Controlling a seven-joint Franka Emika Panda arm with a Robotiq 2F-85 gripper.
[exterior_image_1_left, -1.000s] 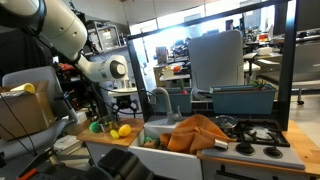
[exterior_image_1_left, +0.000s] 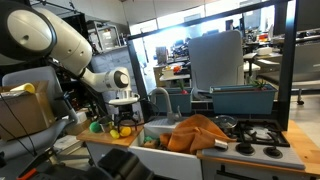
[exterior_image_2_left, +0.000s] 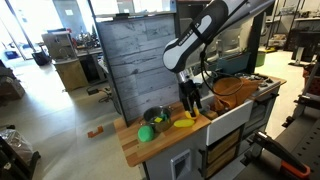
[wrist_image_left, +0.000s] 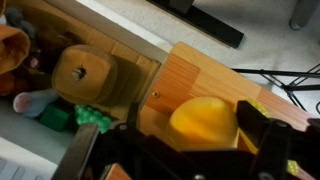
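Note:
A rounded yellow object (wrist_image_left: 203, 122) lies on the wooden counter (wrist_image_left: 205, 75), close to the sink edge. My gripper is open, with its dark fingers (wrist_image_left: 122, 155) on either side of that object in the wrist view. Whether they touch it cannot be made out. In exterior view 1 the gripper (exterior_image_1_left: 123, 121) points down just over the yellow object (exterior_image_1_left: 126, 131), hiding part of it. Another yellow item (exterior_image_2_left: 183, 123) rests close by on the counter.
The sink (exterior_image_1_left: 165, 141) beside the gripper holds a brown round lid-like thing (wrist_image_left: 85, 72) and green items. An orange-brown cloth (exterior_image_1_left: 196, 134) drapes over it, with a stove (exterior_image_1_left: 255, 140) beyond. A dark pot (exterior_image_2_left: 158, 117) and a green object (exterior_image_2_left: 146, 132) stand on the counter.
The gripper has come down toward the counter. The rounded yellow object, plainly visible before in exterior view 1, is now partly covered by the fingers.

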